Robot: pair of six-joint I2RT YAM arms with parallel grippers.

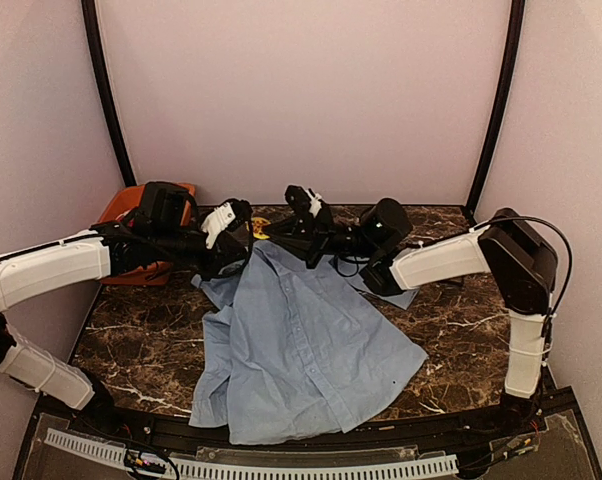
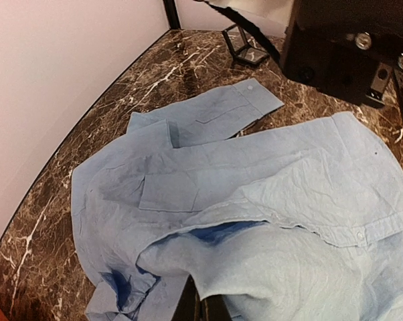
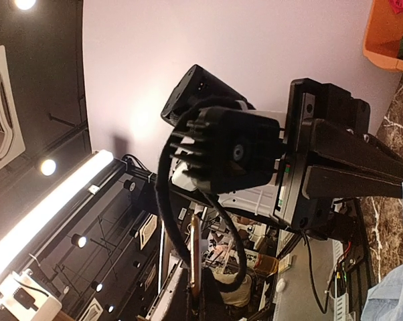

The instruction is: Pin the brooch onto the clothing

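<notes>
A light blue shirt (image 1: 301, 360) lies on the dark marble table, its upper part raised toward the grippers. My left gripper is shut on a fold of the shirt (image 2: 275, 261), seen from above in the left wrist view. A yellow brooch (image 1: 261, 230) shows at the top of the raised cloth, at the tips of my right gripper (image 1: 269, 233). In the right wrist view that gripper is shut, turned sideways, with the thin edge-on brooch (image 3: 195, 254) between its fingers. Whether the brooch is attached to the cloth cannot be told.
An orange bin (image 1: 116, 210) with cloths stands at the back left, behind my left arm. A small dark frame (image 2: 245, 50) stands on the table beyond the shirt. White walls enclose the back and sides; bare marble surrounds the shirt.
</notes>
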